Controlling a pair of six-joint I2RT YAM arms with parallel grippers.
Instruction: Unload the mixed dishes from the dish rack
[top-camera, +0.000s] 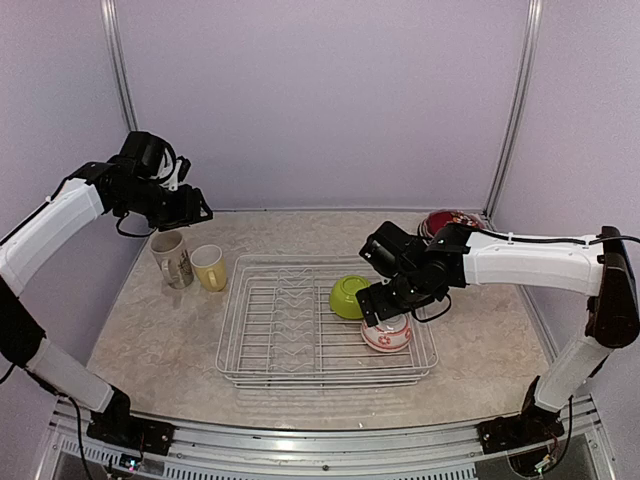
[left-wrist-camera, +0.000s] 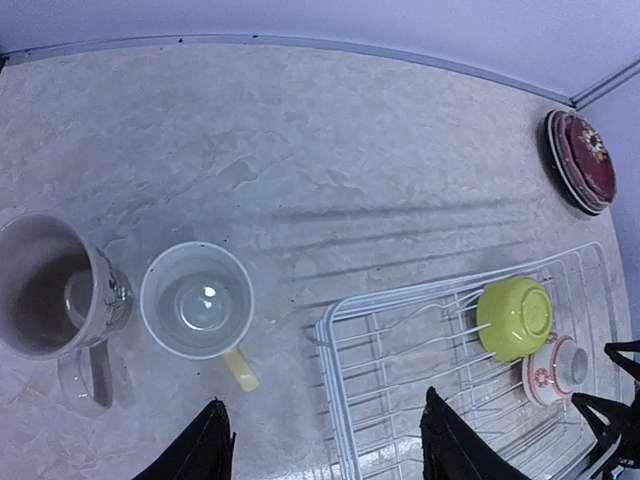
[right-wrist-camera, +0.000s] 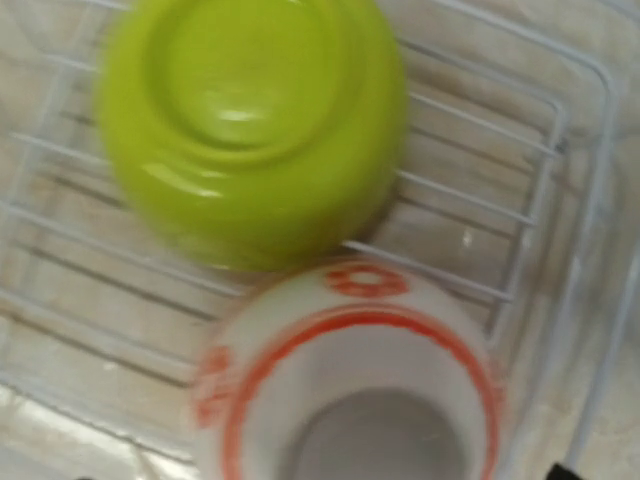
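Two upturned bowls lie in the right half of the wire dish rack (top-camera: 250, 375): a green bowl (top-camera: 346, 297) and, in front of it, a white bowl with red pattern (top-camera: 388, 336). Over the white bowl hovers my right gripper (top-camera: 370, 306), its fingers apart; the right wrist view has the white bowl (right-wrist-camera: 375, 400) and green bowl (right-wrist-camera: 250, 130) below, neither held. My left gripper is empty, its fingers apart, above the back left of the counter. Beneath it stand a grey mug (top-camera: 172, 259) and a cream mug (top-camera: 210, 268), both upright.
Dark red plates (top-camera: 447, 220) are stacked at the back right, partly behind the right arm. The left half of the rack is empty. Bare counter (top-camera: 150, 350) lies in front of the mugs and along the back.
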